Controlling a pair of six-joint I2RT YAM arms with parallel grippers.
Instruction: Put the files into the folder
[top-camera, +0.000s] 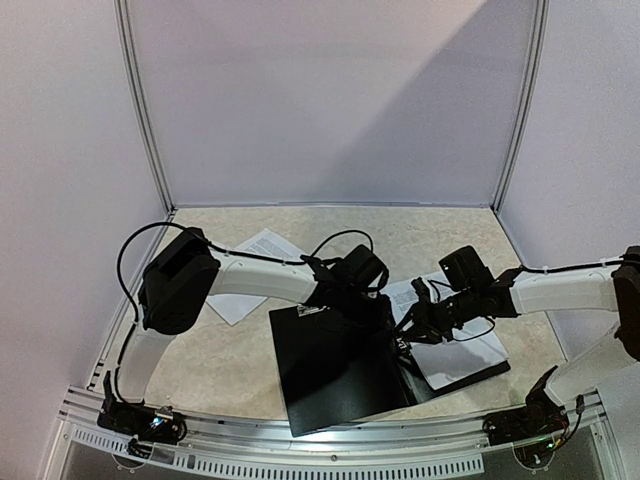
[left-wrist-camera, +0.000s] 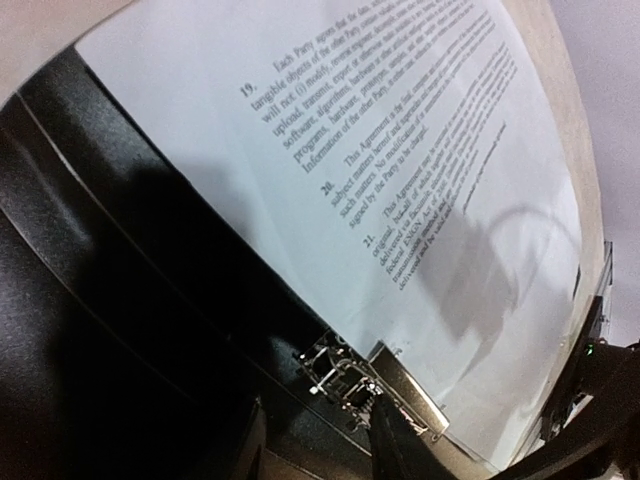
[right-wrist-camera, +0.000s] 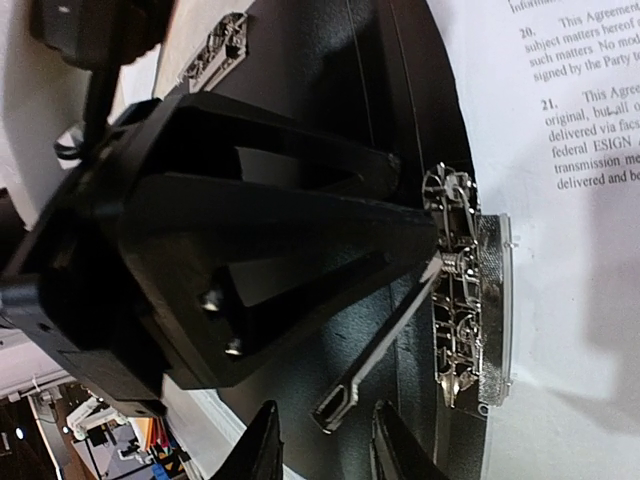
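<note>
The open black folder (top-camera: 330, 370) lies on the table with a printed sheet (left-wrist-camera: 380, 160) on its right half, along the metal clip mechanism (right-wrist-camera: 460, 300). My left gripper is over the spine, its fingers part open just below the clip in the left wrist view. My right gripper is beside the clip, fingers part open, with a metal lever (right-wrist-camera: 375, 350) above them. In the right wrist view the left gripper's black body covers part of the folder and reaches the clip.
Another printed sheet (top-camera: 240, 305) lies at the back left, partly under the left arm. The back of the table and its front left are otherwise clear. Panels surround the table.
</note>
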